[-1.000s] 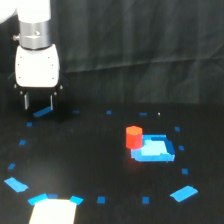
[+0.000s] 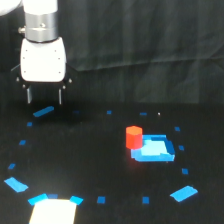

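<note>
At the upper left my gripper hangs over the dark table, its two thin fingers spread apart and nothing visible between them. A red block is right of centre, well away from the gripper. It overlaps the left side of a small blue tray with a pale inside; whether the block rests in the tray or against its edge, I cannot tell.
A pale yellow-white square lies at the front left edge. Flat blue pieces are scattered about, among them a strip at the front right and another at the left. Much of the middle table is bare.
My gripper has shifted slightly to the right and up in the view. Its fingers remain apart, and the red block and blue tray have not moved.
</note>
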